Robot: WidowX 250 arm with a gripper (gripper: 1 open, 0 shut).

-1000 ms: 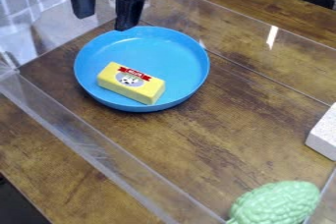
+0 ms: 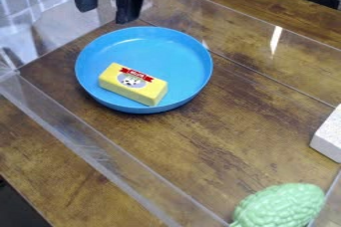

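A blue plate (image 2: 180, 72) lies on the wooden table, left of centre in the camera view. On it, toward its front left, rests a yellow box (image 2: 132, 84) with a red and white label. My black gripper (image 2: 110, 14) hangs at the top left, above and behind the plate's far rim, apart from the box. It is open, with nothing visible between its fingers.
A green, bumpy object (image 2: 277, 207) lies at the bottom right, and a white block (image 2: 329, 133) sits at the right edge. Clear plastic walls border the area. The table right of the plate is clear.
My gripper has moved slightly up and left, away from the plate, over the last second. The plate and box have not moved.
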